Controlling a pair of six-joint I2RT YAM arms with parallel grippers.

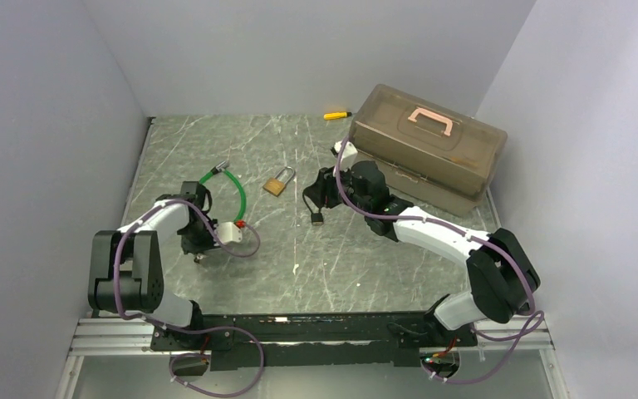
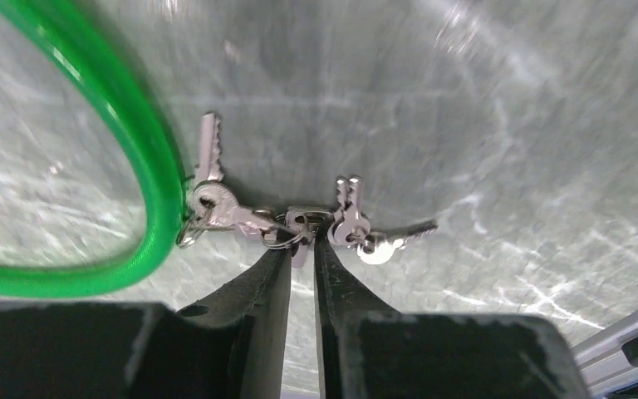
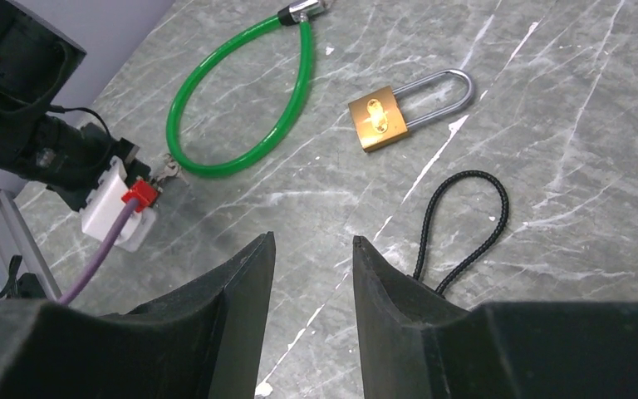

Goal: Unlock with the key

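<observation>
A bunch of small silver keys (image 2: 214, 199) hangs from rings at the tips of my left gripper, which is shut on it. Several keys fan out to both sides; exactly which part is pinched is hard to see. In the top view the left gripper (image 1: 203, 248) is low over the left of the table. A brass padlock (image 3: 379, 119) with a closed-looking steel shackle lies left of my right gripper in the top view. The right gripper is partly open above the table, nothing between its fingers.
A green cable lock (image 1: 241, 195) with a metal head (image 1: 221, 167) lies beside the left gripper. Under the right gripper is a small lock (image 1: 316, 219) with a black cord loop (image 3: 503, 208). A toolbox (image 1: 428, 141) and a yellow tool (image 1: 337, 115) sit at the back; the front middle is clear.
</observation>
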